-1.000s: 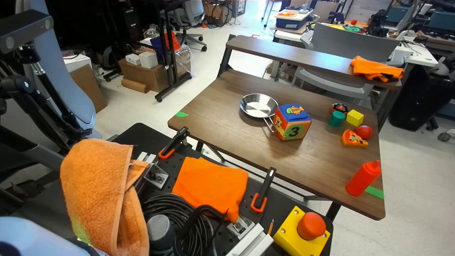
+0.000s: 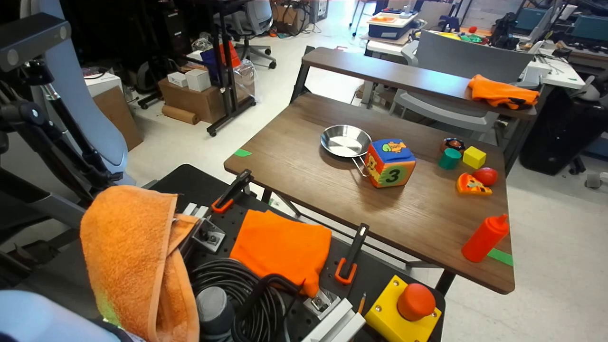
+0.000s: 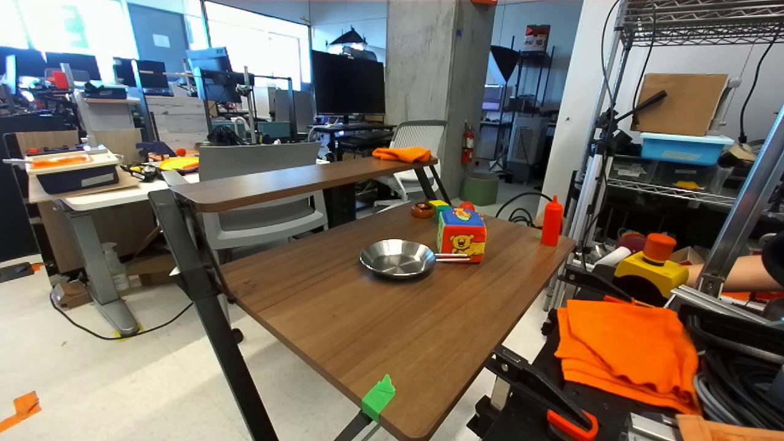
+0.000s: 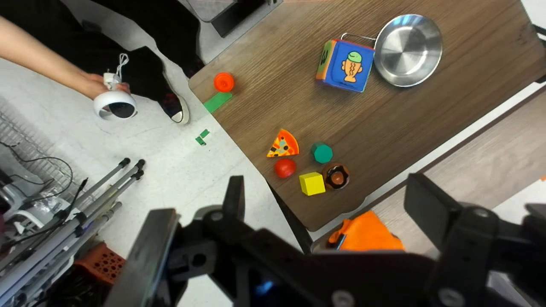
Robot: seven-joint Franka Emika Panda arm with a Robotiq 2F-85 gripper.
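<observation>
In the wrist view my gripper is wide open, its dark fingers far apart. Nothing is held between them; the tabletop lies well below. A steel pan rests on the brown table, its wire handle against a soft picture cube. Toward the table's far right corner sit a yellow block, a green block, a red ball-like toy, a toy pizza slice and a brown ring-shaped toy. Near the front right corner a red squeeze bottle stands upright.
A raised shelf runs along the table's back edge, with an orange cloth on its right end. Bare tabletop lies left of the pan and in front of the cube. In the wrist view a person's arm holds a white device beside the table.
The objects on the table have not visibly moved. At the lower left of exterior view 1, the pale arm part has shifted slightly.
</observation>
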